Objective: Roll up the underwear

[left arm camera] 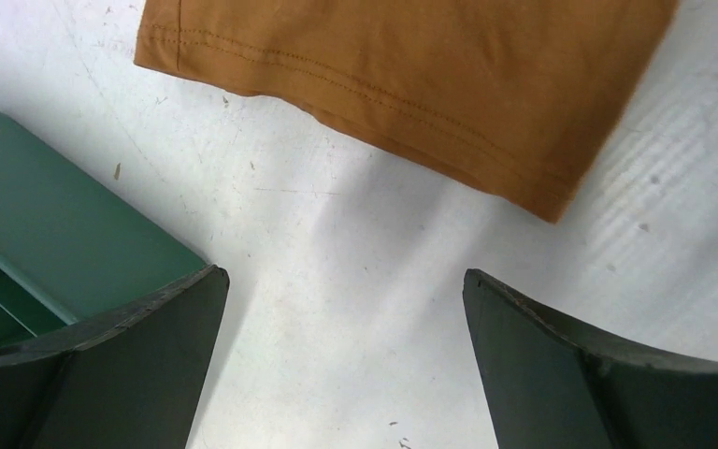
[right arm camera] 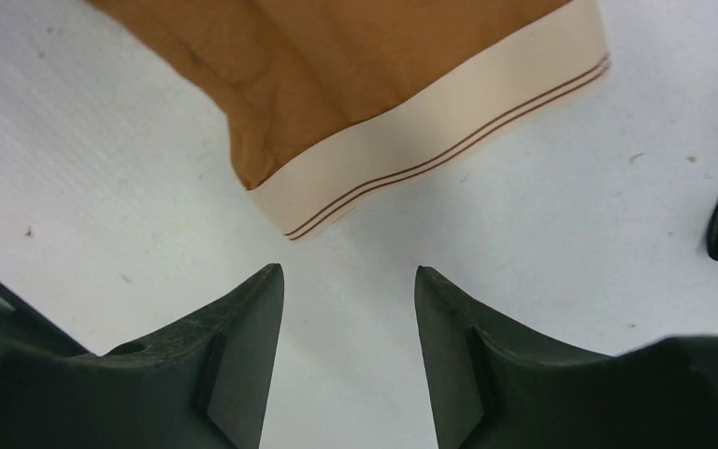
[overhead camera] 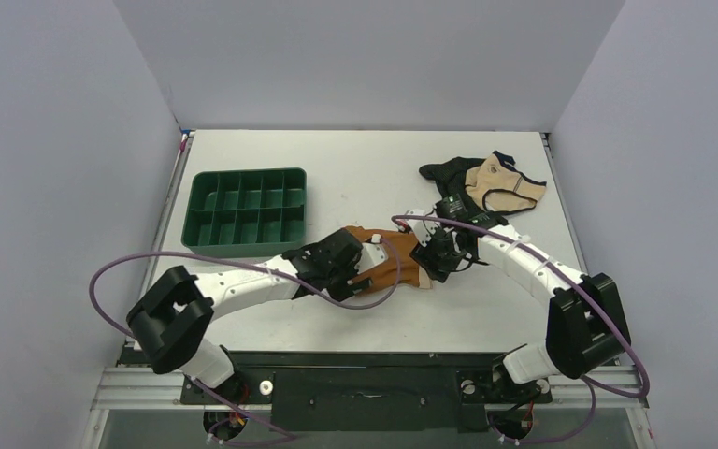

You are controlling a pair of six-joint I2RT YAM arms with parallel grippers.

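Note:
Brown underwear lies spread out flat in the middle of the white table, partly hidden under both arms in the top view. Its beige waistband with two dark lines faces right. In the left wrist view a stitched hem of the brown cloth runs across the upper part. My left gripper is open, with only bare table between its fingers and the hem just beyond them. Beyond the tips of my right gripper, also open, is the waistband edge; nothing is between those fingers.
A green divided box stands at the left, close to the left gripper. Black and beige clothes are heaped at the back right. The front of the table is clear.

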